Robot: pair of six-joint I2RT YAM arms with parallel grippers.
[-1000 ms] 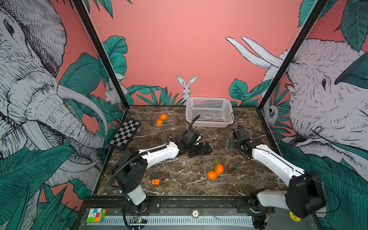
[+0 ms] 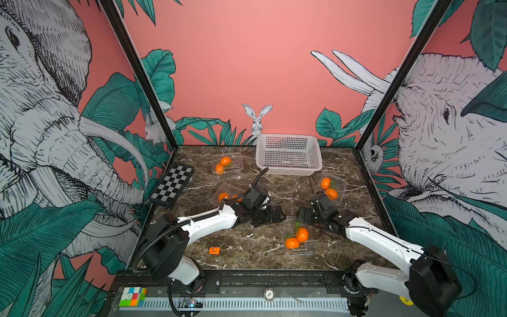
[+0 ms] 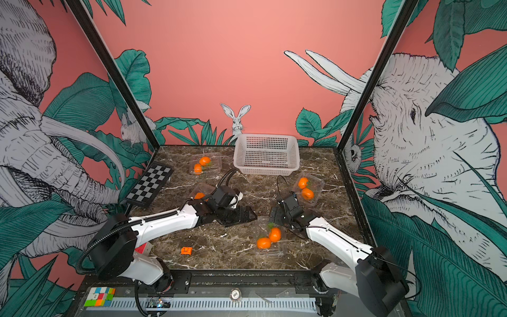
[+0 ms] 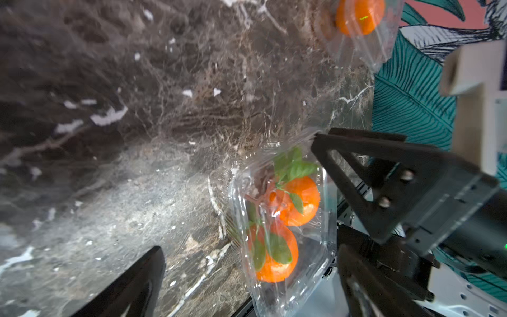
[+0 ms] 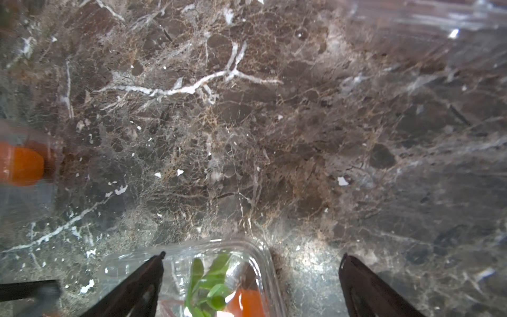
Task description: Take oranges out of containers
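A clear plastic container (image 4: 311,253) with two oranges (image 4: 282,251) and green leaves stands at the front middle of the table; the top left view shows its oranges (image 2: 301,234) too. My left gripper (image 2: 284,216) hovers behind and left of it, open and empty. At its back right is my right gripper (image 2: 300,215), also open with nothing between its fingers; in the right wrist view the container's back edge (image 5: 211,244) shows low between the fingers. Other clear containers with oranges sit at back left (image 2: 225,160), middle left (image 2: 224,196) and right (image 2: 331,193).
A white perforated basket (image 2: 289,169) stands at the back middle. A checkered board (image 2: 172,183) lies along the left edge, and a small orange piece (image 2: 214,250) lies at front left. Marble between the basket and both grippers is bare.
My right gripper has come forward and left from over the right container, uncovering its oranges, to the front container. The left gripper has shifted slightly forward and left, uncovering the middle-left container.
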